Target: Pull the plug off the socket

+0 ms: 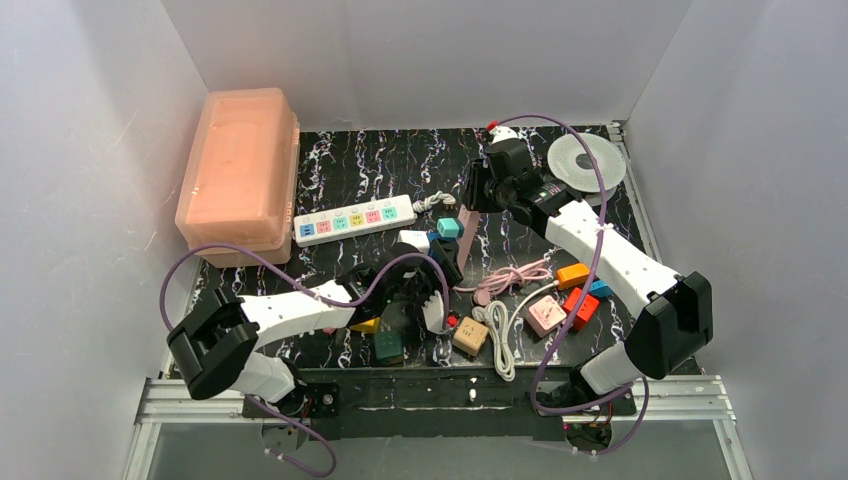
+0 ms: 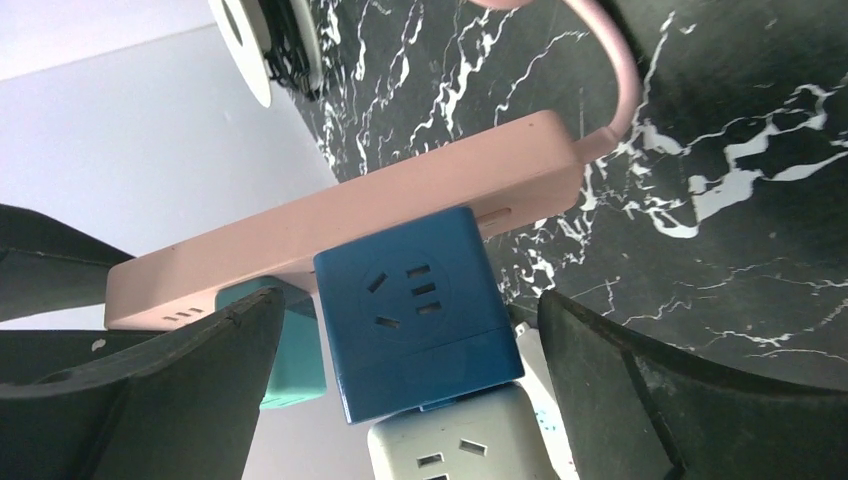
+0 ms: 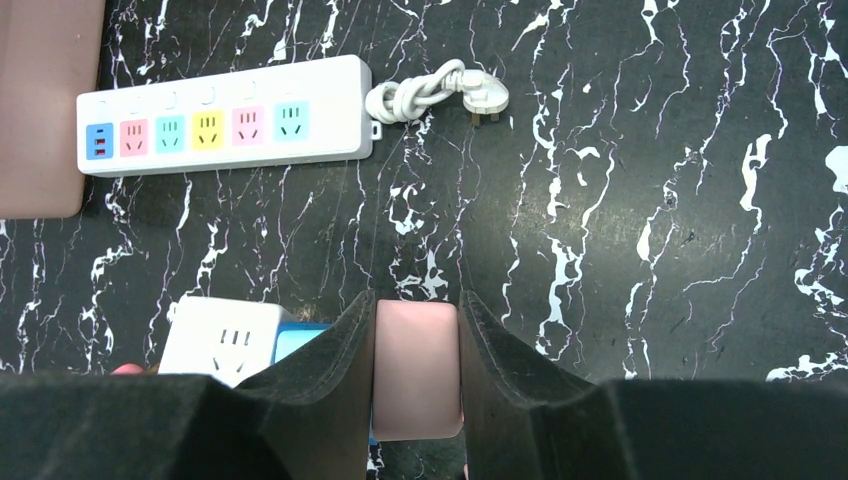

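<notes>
A long pink power strip (image 2: 380, 195) lies with a blue socket cube (image 2: 410, 300) and a teal cube (image 2: 300, 360) against its side. My left gripper is open, its fingers either side of the blue cube in the left wrist view. My right gripper has its fingers closed around the pink strip's far end. A white socket cube (image 3: 222, 335) sits beside the blue one. Whether a plug joins these pieces is hard to tell.
A white power strip (image 3: 225, 130) with a coiled cord lies behind. A peach box (image 1: 237, 160) stands at left, a white disc (image 1: 586, 160) at back right. Loose cables and colored cubes crowd the front right. The back middle is clear.
</notes>
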